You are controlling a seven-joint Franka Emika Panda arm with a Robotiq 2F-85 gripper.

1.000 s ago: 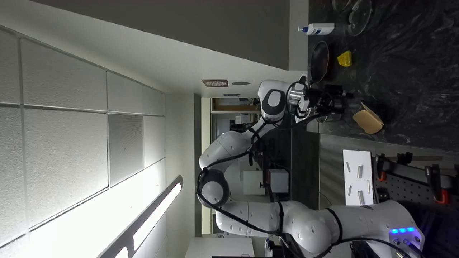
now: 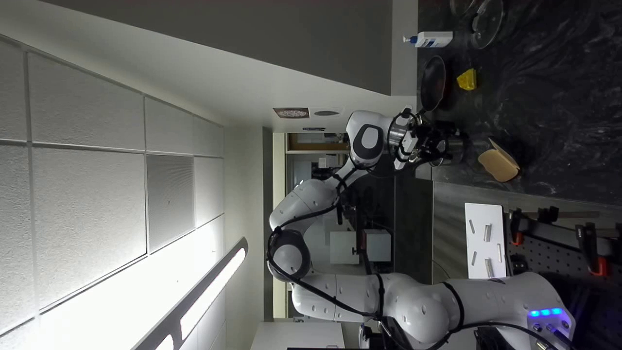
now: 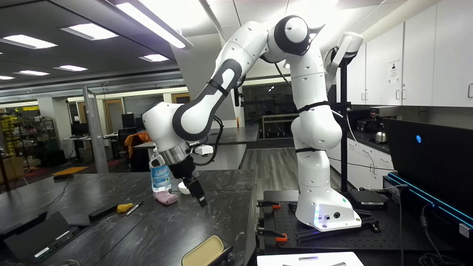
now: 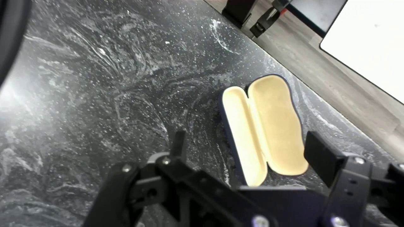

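An open glasses case [image 4: 278,123] with a tan lining and dark outer shell lies on the black marbled table [image 4: 125,75], near its edge. Its two halves are spread apart, and both look empty. In the wrist view my gripper is open, its fingers on either side of the case's image, with nothing held. Seen from outside, the gripper [image 3: 201,201] hangs above the table, apart from the case [image 3: 204,252]. The same case [image 2: 499,163] shows below the gripper in the sideways exterior view 1.
A pink cloth [image 3: 165,197], a water bottle [image 3: 160,175], a white bowl [image 3: 183,188] and a yellow item [image 3: 124,207] sit on the table. A white board [image 2: 485,240] with several small metal pieces lies beyond the table edge. Clear tabletop surrounds the case.
The arm's wrist and gripper have turned and shifted slightly, the gripper drawing back a little towards the left of exterior view 1. The case has stayed in place.
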